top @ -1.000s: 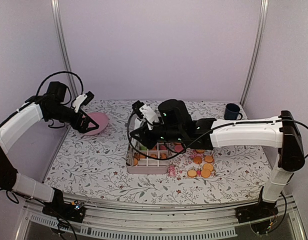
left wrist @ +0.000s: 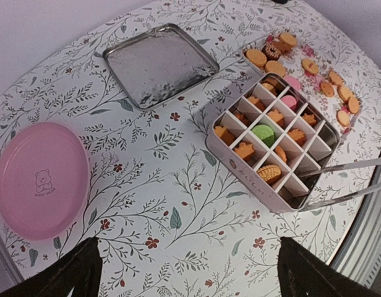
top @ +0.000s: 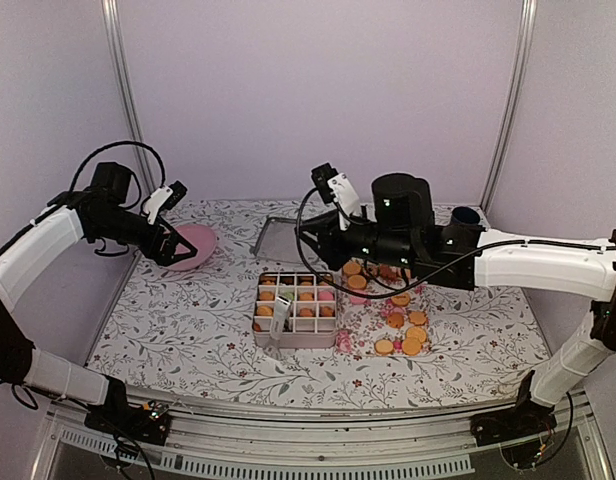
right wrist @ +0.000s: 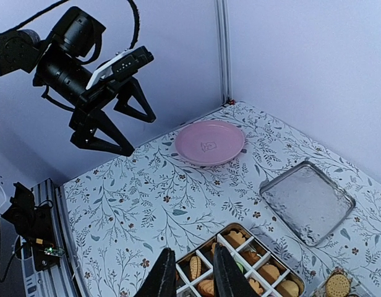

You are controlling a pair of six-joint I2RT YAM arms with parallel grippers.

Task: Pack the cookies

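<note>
The divided cookie box (top: 328, 340) holds orange, pink and green cookies in its compartments, with some spaces partly hidden. Silver tongs (top: 278, 325) reach into its front part and extend out of the left wrist view at right. My right gripper (top: 323, 240) is raised above and behind the box; its fingertips frame the box in the right wrist view, and what is between them is unclear. My left gripper (top: 168, 245) hangs open and empty over the pink plate (left wrist: 42, 192) at left.
An empty metal tray (left wrist: 159, 65) lies behind the box. More cookies (top: 413, 340) lie in groups to the right, and a dark mug (top: 466, 220) stands at the back right. The table left of the box is otherwise clear.
My right arm has moved up and to the right from over the box, uncovering more of it, and the tongs have come down to its front. The left arm is nearly unchanged.
</note>
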